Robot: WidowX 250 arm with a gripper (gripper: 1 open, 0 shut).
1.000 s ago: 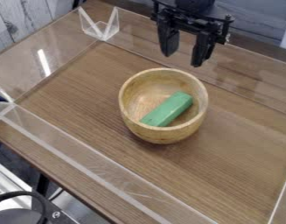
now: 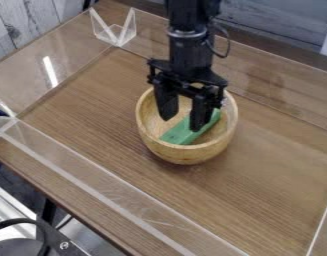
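Note:
A wooden bowl (image 2: 187, 152) sits near the middle of the table, holding a green oblong object (image 2: 191, 132). The black gripper (image 2: 185, 108) is low over the bowl, its two fingers spread to either side and reaching down to the bowl's inside, around the upper part of the green object. The arm hides part of the bowl's back; whether the fingers touch anything cannot be told.
The wooden table (image 2: 79, 120) has free room left, right and in front of the bowl. A small clear V-shaped object (image 2: 114, 30) stands at the back left. A dark cabled item (image 2: 26, 240) is at the front left corner.
The gripper has come down from behind and above the bowl to inside it, moving toward the front. The bowl and green object look about where they were.

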